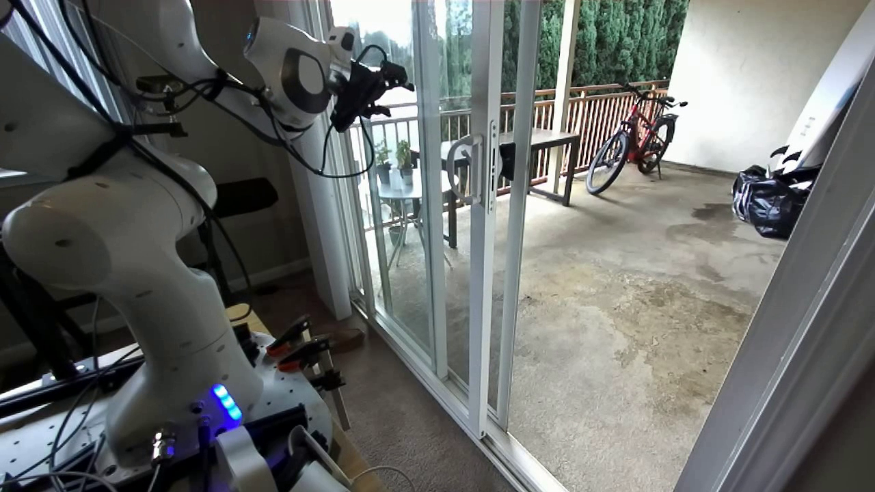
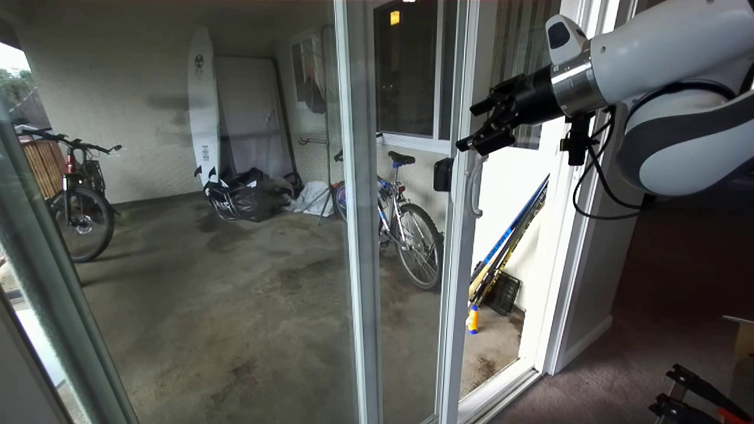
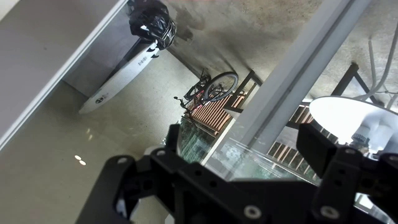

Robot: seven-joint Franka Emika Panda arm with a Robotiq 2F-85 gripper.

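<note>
A sliding glass door (image 1: 480, 287) with a white frame stands partly open onto a patio. On its edge is a pale D-shaped handle (image 1: 452, 171), seen too in exterior view 2 as a curved grip (image 2: 478, 187). My black gripper (image 1: 399, 98) is up and to the left of the handle in exterior view 1, clear of it. In the wrist view my gripper has its fingers spread wide, with only the glass and patio showing beyond. No handle can be made out in that view.
A glass panel and the white door jamb (image 2: 569, 233) stand close to the arm. Several clamps (image 1: 307, 352) stick out from the robot's base. Out on the patio are a red bicycle (image 1: 636, 139), a table (image 1: 541, 138) and a black bag (image 1: 771, 201). The doorway's opening is clear.
</note>
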